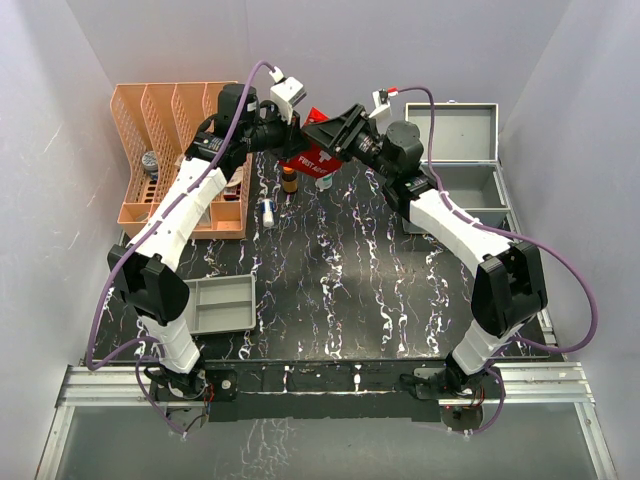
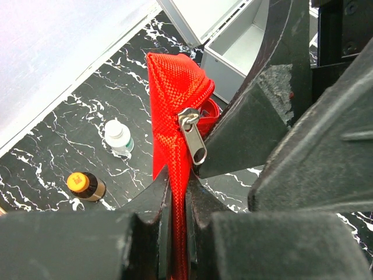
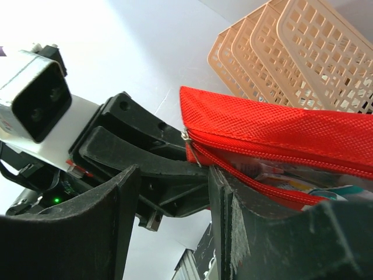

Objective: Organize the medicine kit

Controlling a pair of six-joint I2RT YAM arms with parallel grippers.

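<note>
A red first-aid pouch (image 1: 313, 160) is pinched upright by my left gripper, which is shut on its edge. Its metal zipper pull (image 2: 194, 140) hangs near the top of the pouch in the left wrist view. Close against the pull is a dark finger (image 2: 247, 131) of my right gripper. In the right wrist view, a gap parts the fingertips of the right gripper; the pull (image 3: 190, 144) shows just above that gap. Whether a finger touches the pull, I cannot tell.
A brown bottle (image 2: 86, 186) and a white bottle (image 2: 119, 137) stand below the pouch. An orange divided rack (image 1: 215, 234) is at left, an open grey case (image 1: 465, 165) at right, a grey tray (image 1: 222, 304) at front left. The table's front middle is clear.
</note>
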